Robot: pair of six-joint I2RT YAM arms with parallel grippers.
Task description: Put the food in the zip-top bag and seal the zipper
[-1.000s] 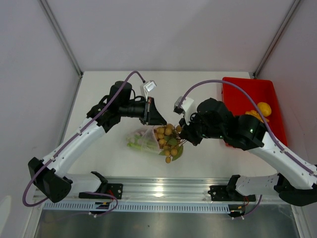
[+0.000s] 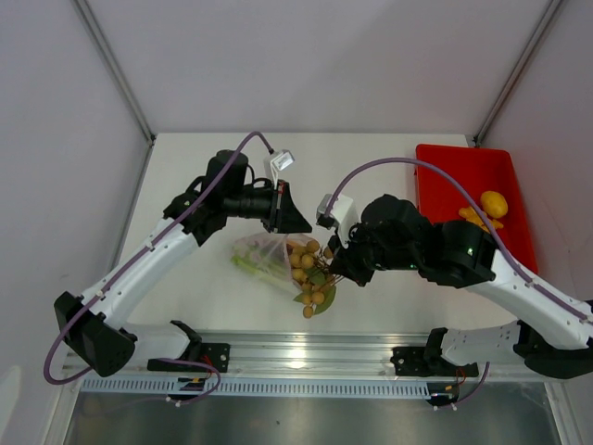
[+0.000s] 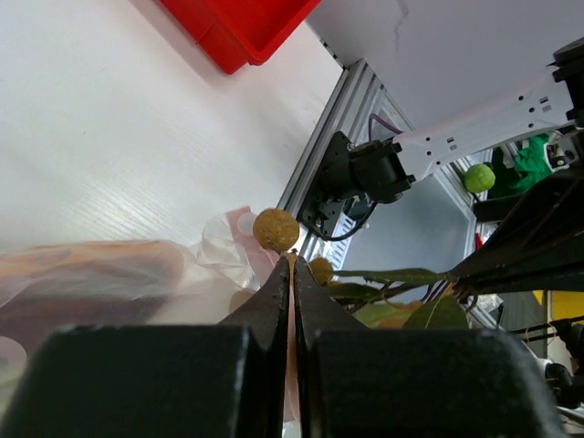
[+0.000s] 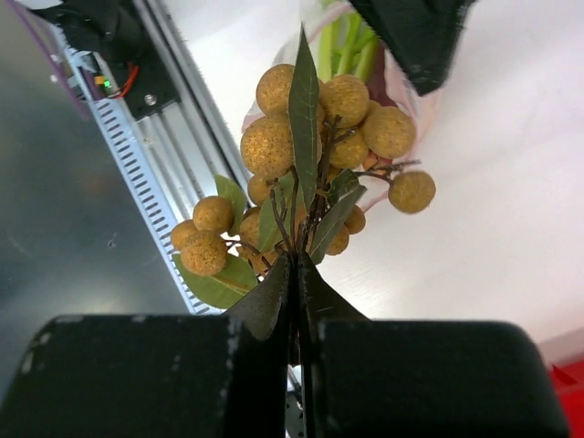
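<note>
A clear zip top bag (image 2: 259, 260) with green stalks inside lies mid-table, its opening facing right. My left gripper is shut at the bag's upper edge; its tips appear to pinch the thin plastic. My right gripper is shut on the stems of a leafy bunch of round tan fruit (image 4: 269, 146), which hangs at the bag's mouth, partly overlapping it. How much of the bunch is inside the bag is hard to tell.
A red bin (image 2: 435, 176) with yellow items (image 2: 494, 204) stands at the back right. The table (image 2: 185, 278) is bare around the bag, with a metal rail along its front edge.
My right gripper and the fruit bunch have moved slightly down and left in the top view, toward the front of the table. The left arm has hardly moved.
</note>
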